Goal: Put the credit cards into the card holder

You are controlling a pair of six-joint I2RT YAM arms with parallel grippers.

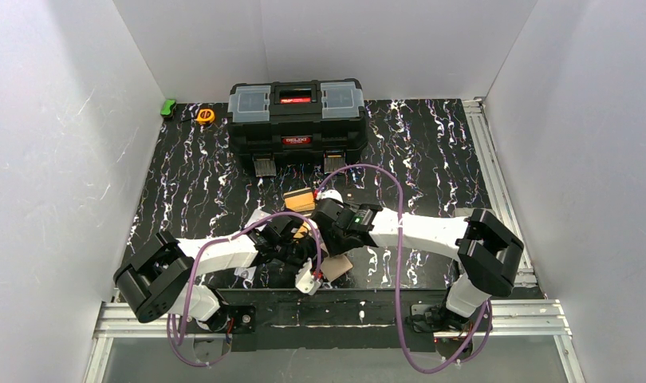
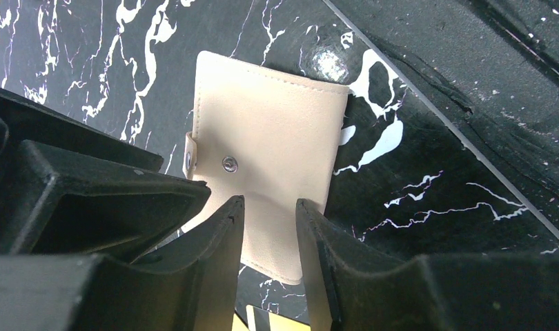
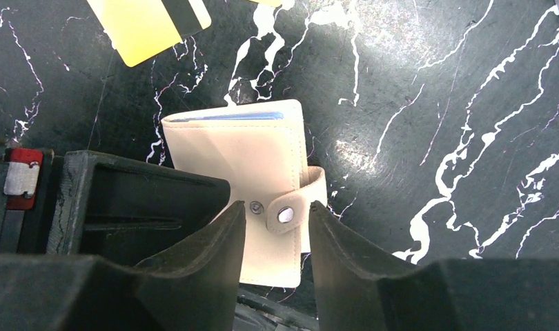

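A beige leather card holder (image 1: pixel 336 266) lies on the black marbled table near its front edge, under both grippers. In the left wrist view it (image 2: pixel 270 138) sits below my left gripper, whose fingers stand a little apart at its surface. In the right wrist view the holder (image 3: pixel 228 158) shows a snap tab, beside which my right gripper has its fingers apart; blue shows inside the holder's top edge. Yellow cards (image 1: pixel 298 199) (image 3: pixel 145 27) lie behind the holder. Each gripper partly covers the holder in the other's view.
A black toolbox (image 1: pixel 296 128) stands at the back. A yellow tape measure (image 1: pixel 205 116) and a green object (image 1: pixel 167 108) lie back left. White paper lies under the left arm. The table's right and back-right areas are mostly clear.
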